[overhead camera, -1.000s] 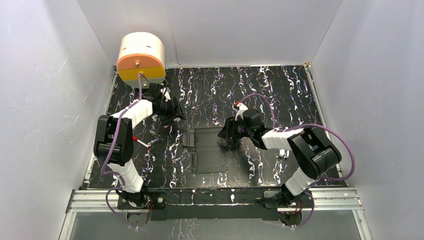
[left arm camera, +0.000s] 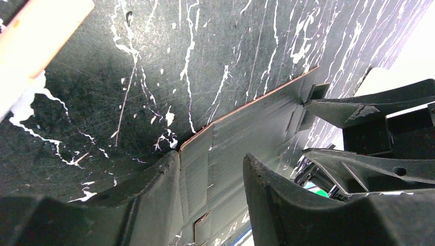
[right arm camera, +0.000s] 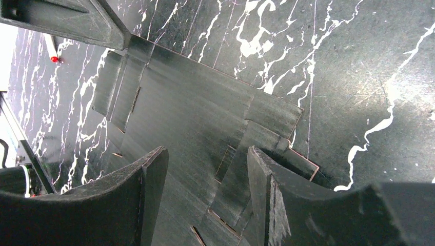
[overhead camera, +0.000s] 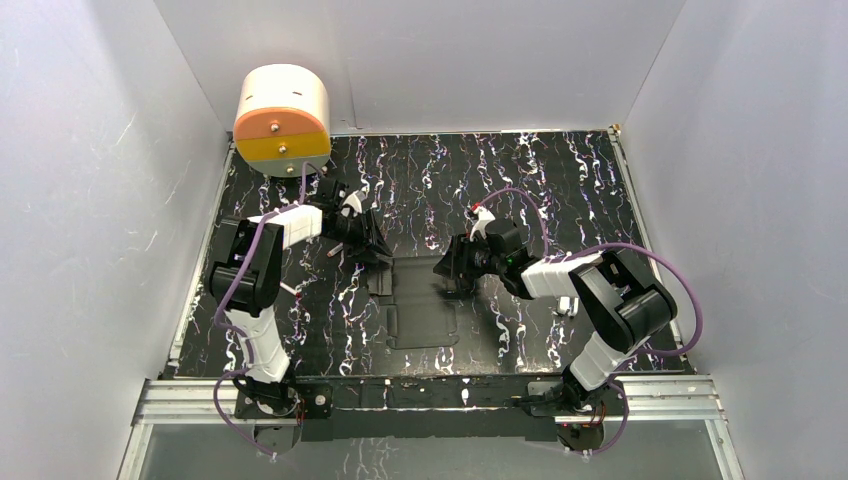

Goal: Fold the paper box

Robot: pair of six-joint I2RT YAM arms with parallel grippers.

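The dark grey paper box [overhead camera: 420, 325] lies mostly flat on the table's front middle, its side flaps creased. My left gripper [overhead camera: 381, 254] is at its far left corner. In the left wrist view, the left gripper stands open, its fingers [left arm camera: 149, 200] on either side of the flap's end [left arm camera: 196, 169]; one fingertip meets the cardboard edge. Over the right side of the box, my right gripper is open too, with a folded side flap [right arm camera: 256, 148] beside one finger. The fingertips hide part of the box in both wrist views.
A rounded toy cabinet [overhead camera: 283, 115] with coloured drawers stands at the back left. A red-and-white marker [overhead camera: 290, 289] lies left of the box. Small white items [overhead camera: 567, 306] are on the right. Behind the box the table is clear.
My left gripper has come right and toward the front, from behind the box to its far left corner. The box has shifted slightly right. The right gripper has hardly moved.
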